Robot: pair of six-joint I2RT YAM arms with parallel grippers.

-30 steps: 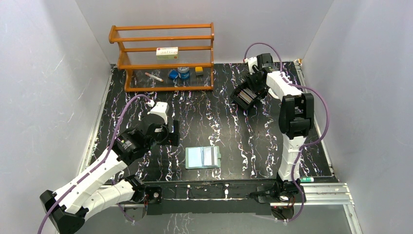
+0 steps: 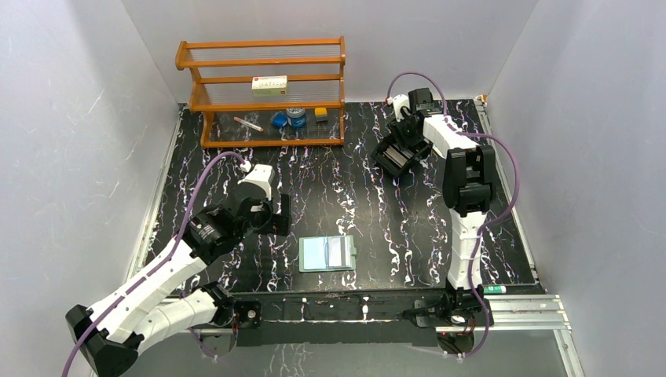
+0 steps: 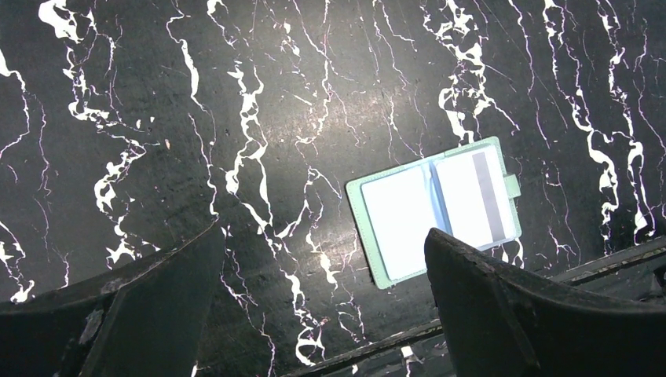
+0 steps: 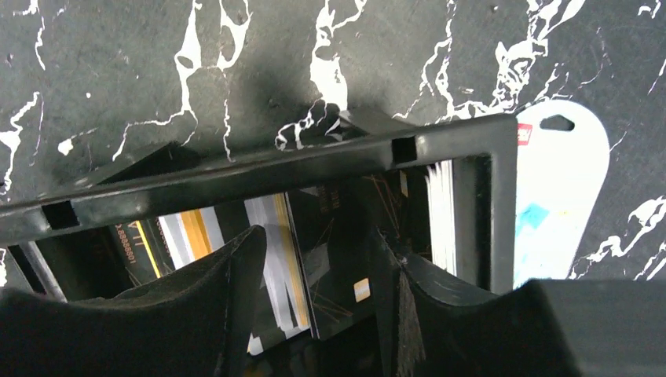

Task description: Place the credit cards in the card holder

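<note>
An opened card holder (image 2: 327, 254) with a pale green edge lies flat near the front middle of the table. The left wrist view shows its light pockets, a grey strip and a side tab. Left of and above the holder, my left gripper is open with nothing between its fingers. At the back right, several credit cards (image 4: 334, 263) stand in a black box (image 2: 390, 161). Directly over them my right gripper is open, its fingertips on either side of a dark card with gold lines. Whether they touch any card I cannot tell.
A wooden shelf rack (image 2: 267, 144) stands at the back left, holding a small box (image 2: 269, 86), a blue jar (image 2: 296, 118) and other small items. A white blister pack (image 4: 561, 181) lies beside the black box. The table's centre is free.
The right arm has shifted slightly left, bringing its gripper a little further over the black box. The left arm, card holder and box look unmoved.
</note>
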